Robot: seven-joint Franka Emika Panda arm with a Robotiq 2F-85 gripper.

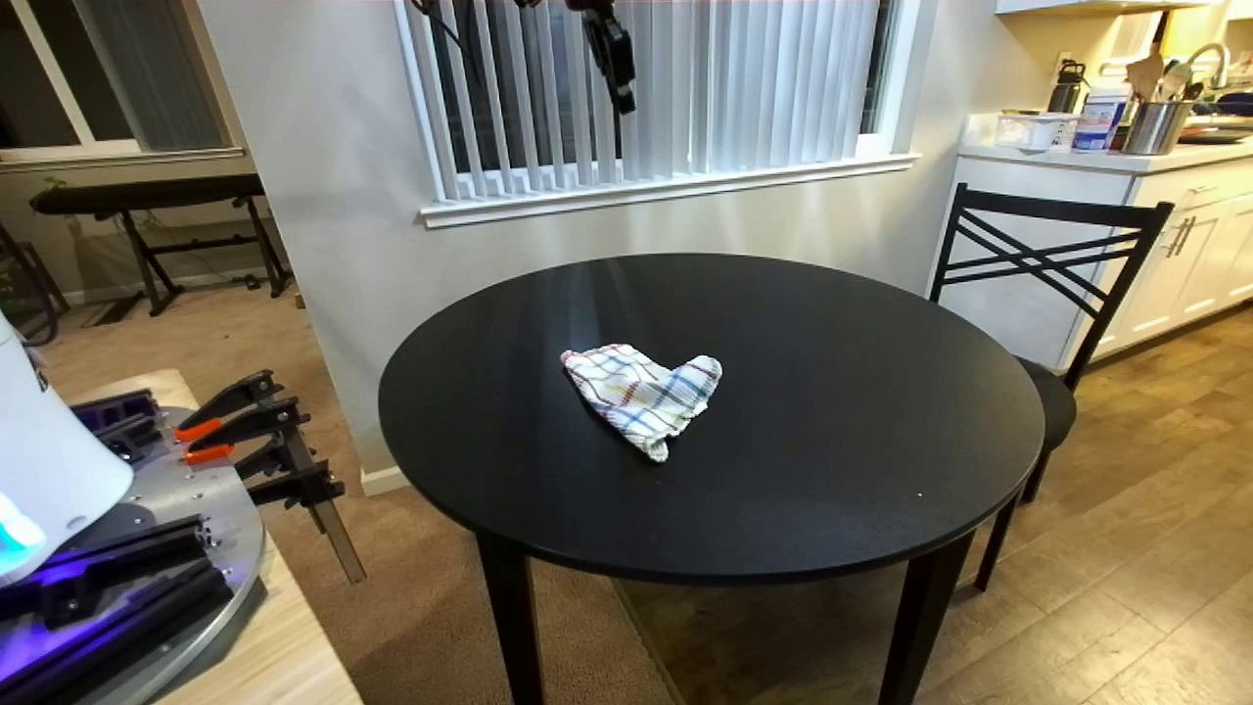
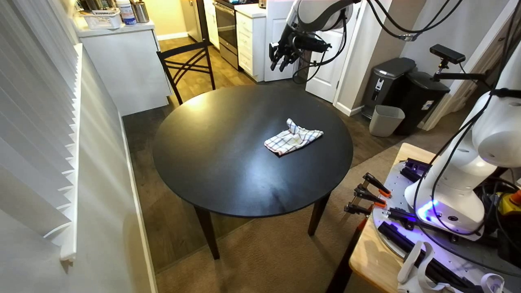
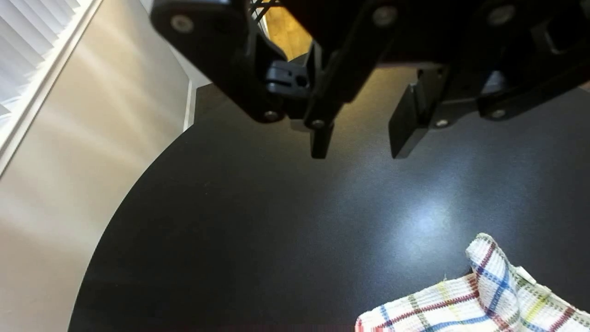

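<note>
A white checked cloth (image 1: 643, 394) with blue, red and yellow lines lies loosely folded on the round black table (image 1: 822, 470). One corner of the cloth (image 2: 294, 138) stands up from the tabletop. In the wrist view only part of the cloth (image 3: 448, 304) shows, at the bottom right. My gripper hangs high above the table, apart from the cloth, its fingers spread with nothing between them. Exterior view 2 has the gripper (image 2: 277, 62) at top centre; exterior view 1 shows just its dark tip (image 1: 619, 88) before the blinds.
A black chair (image 1: 1045, 264) stands against the table on the kitchen side. The wall and window sill (image 1: 670, 188) run close along another side. Around the cloth the tabletop is bare. Clamps (image 2: 368, 193) stick out from my base's wooden stand (image 2: 373, 254).
</note>
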